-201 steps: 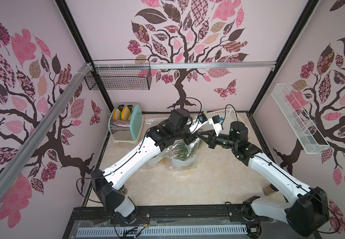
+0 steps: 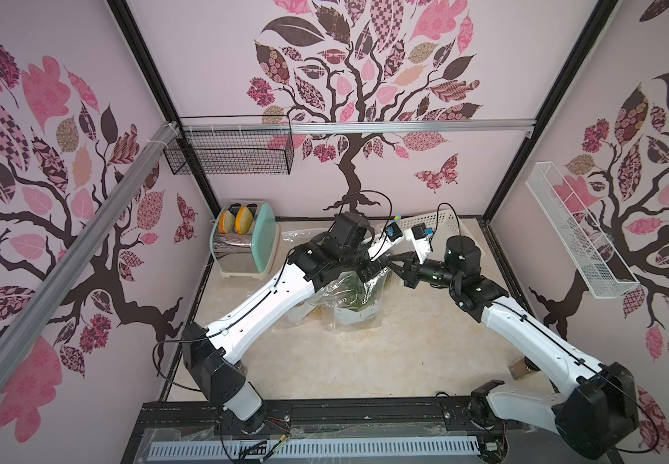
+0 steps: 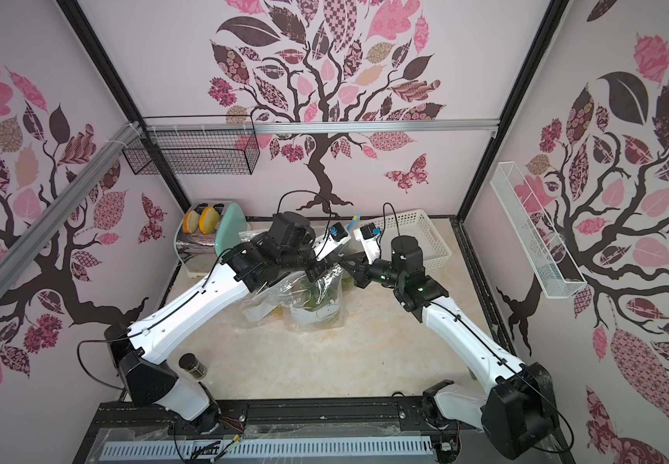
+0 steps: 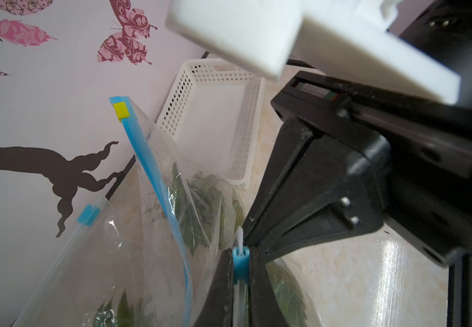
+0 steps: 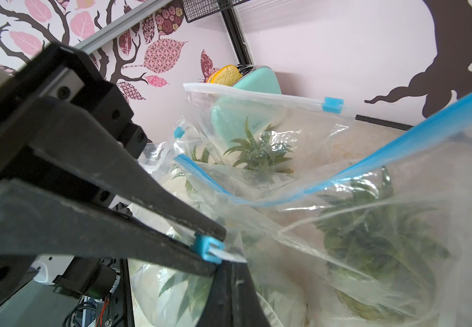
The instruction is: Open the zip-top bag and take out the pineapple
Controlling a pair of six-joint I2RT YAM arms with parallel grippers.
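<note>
Between the fingers of my left gripper is the blue slider (image 5: 207, 249) of a clear bag, and the gripper is shut on it. Tight beside the slider, my right gripper is shut at the white zip end; whether the thin strip lies between its fingertips I cannot tell. Green pineapple leaves (image 5: 189, 294) show through the clear plastic below. Another bag with a blue zip strip (image 4: 156, 179) and yellow slider (image 4: 121, 110) stands alongside, with leaves (image 5: 377, 234) inside. A third bag carries its own blue slider (image 5: 332, 105).
A white perforated basket (image 3: 427, 232) stands behind on the right. At the back left is a teal toaster (image 2: 263, 239) with yellow bread slices. The front table surface (image 2: 396, 355) is clear. Both grippers' fingers are crowded close together over the bags.
My left arm has shifted slightly to the right over the last second. The right arm and the bags look unchanged.
</note>
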